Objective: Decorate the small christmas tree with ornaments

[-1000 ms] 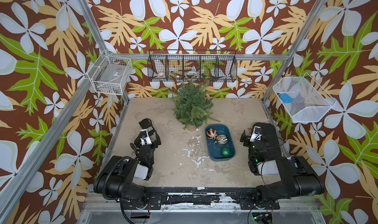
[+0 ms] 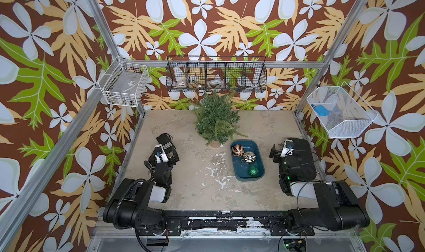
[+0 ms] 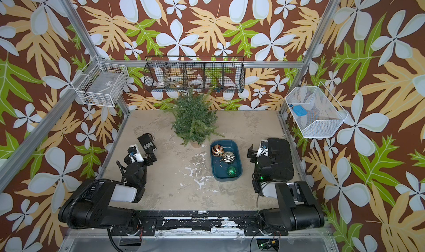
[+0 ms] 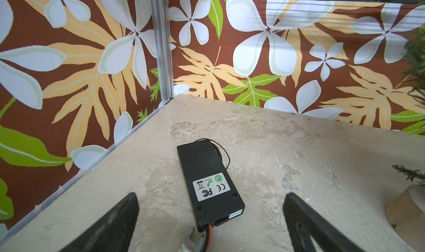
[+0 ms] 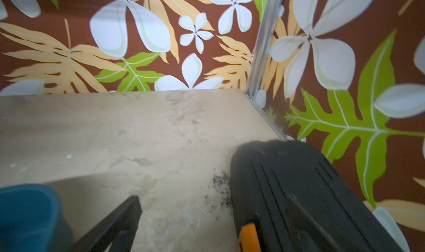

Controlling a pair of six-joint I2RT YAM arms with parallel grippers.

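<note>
A small green tree (image 2: pixel 217 117) stands in its pot at the back middle of the table, with no ornaments that I can make out on it. In front and to its right lies a teal tray (image 2: pixel 233 168) holding three balls: a red-and-gold one (image 2: pixel 237 150), a silver striped one (image 2: pixel 249 157) and a green glittery one (image 2: pixel 253 171). My left gripper is open at the left, its fingers (image 4: pixel 116 223) wide apart and empty. To the right of the tray, my right gripper stands open, nothing gripped between its fingers.
A black box with a cable (image 4: pixel 210 181) lies in front of my left gripper. A dark padded object (image 5: pixel 292 185) sits beneath and right of my right gripper. Wire baskets (image 2: pixel 215 77) hang on the walls. The table between the arms' left side and the tray is clear.
Both arms have shifted slightly: the left gripper a little to the left, the right arm's elbow a little outward and down. Tree, tray and balls have not moved.
</note>
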